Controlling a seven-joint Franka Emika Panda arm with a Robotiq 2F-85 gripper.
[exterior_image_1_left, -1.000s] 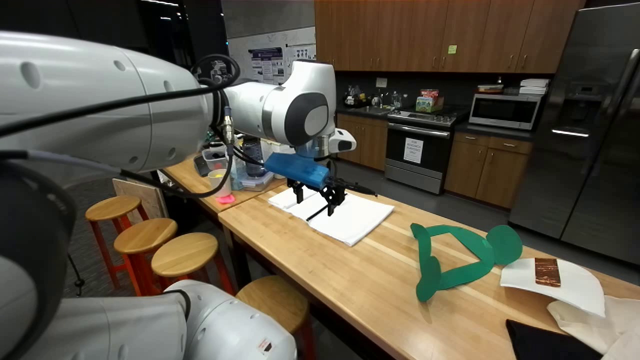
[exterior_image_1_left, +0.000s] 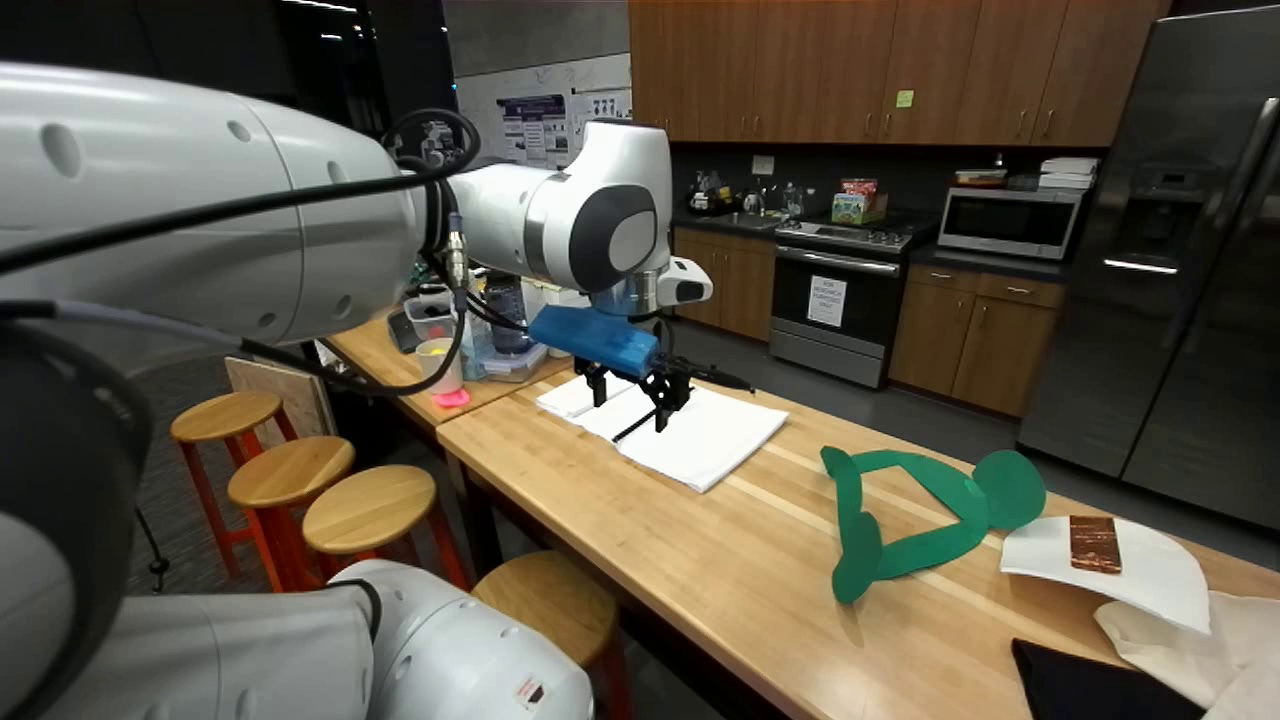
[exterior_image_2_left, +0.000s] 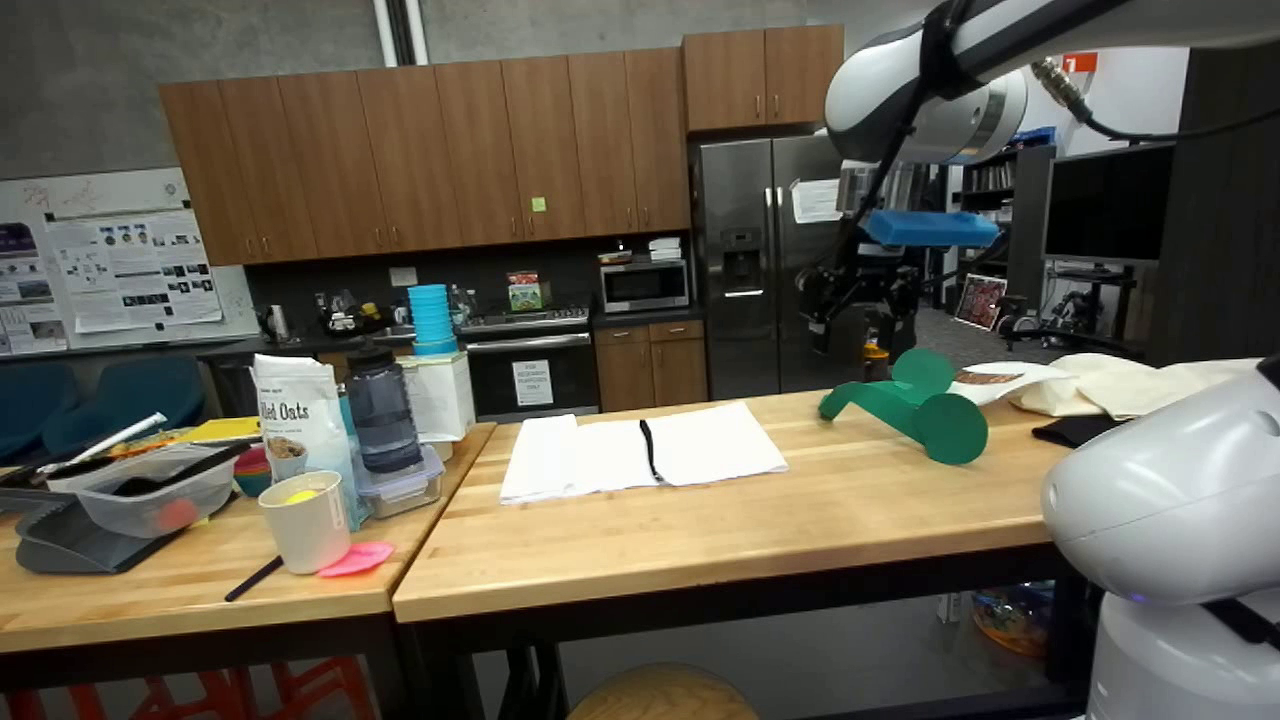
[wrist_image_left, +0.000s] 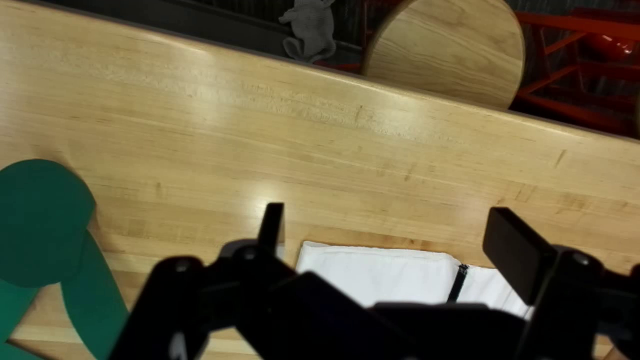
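Observation:
My gripper (exterior_image_1_left: 630, 408) hangs above the table with its fingers apart and nothing between them. In the wrist view its two fingers (wrist_image_left: 519, 255) stand wide of each other over the table. A white folded cloth (exterior_image_1_left: 708, 434) lies flat below, with a black strip (exterior_image_2_left: 650, 451) across it. To the right in exterior view 1 lies a green headband-like loop (exterior_image_1_left: 924, 546) with round ends, clear of the gripper. The wrist view shows part of this green piece (wrist_image_left: 42, 222) at left, while the gripper's body hides much of the white cloth (wrist_image_left: 378, 271).
A white curved piece with a copper patch (exterior_image_1_left: 1094, 546), cream cloth (exterior_image_1_left: 1212, 654) and black cloth (exterior_image_1_left: 1098, 686) lie at the table's far right. A cup (exterior_image_2_left: 306, 522) and tubs stand on the adjoining table. Bare wood lies between the white cloth and green loop.

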